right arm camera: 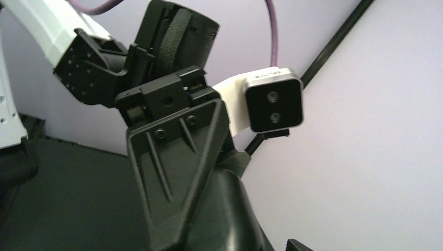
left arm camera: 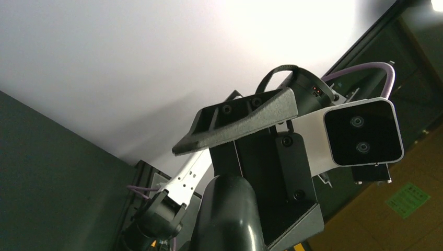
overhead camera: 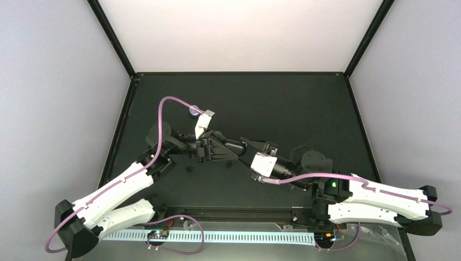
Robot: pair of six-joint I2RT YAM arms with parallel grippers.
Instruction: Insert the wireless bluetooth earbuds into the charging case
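A dark, glossy, rounded case (overhead camera: 235, 147) is held up over the table, with my left gripper (overhead camera: 232, 151) shut on it. In the left wrist view the case (left arm camera: 224, 217) points its rounded end toward my right gripper. The right gripper's fingers (left arm camera: 251, 123) stand spread, part open, one on either side of that end; contact cannot be made out. In the right wrist view the case (right arm camera: 224, 209) shows beside a left gripper finger (right arm camera: 175, 172). Whether the lid is open is not clear. I cannot make out any earbuds.
A small pale round object (overhead camera: 194, 110) lies near the left arm's camera. Two small dark spots (overhead camera: 229, 164) mark the black table (overhead camera: 293, 109), too small to identify. The far and right parts of the table are clear.
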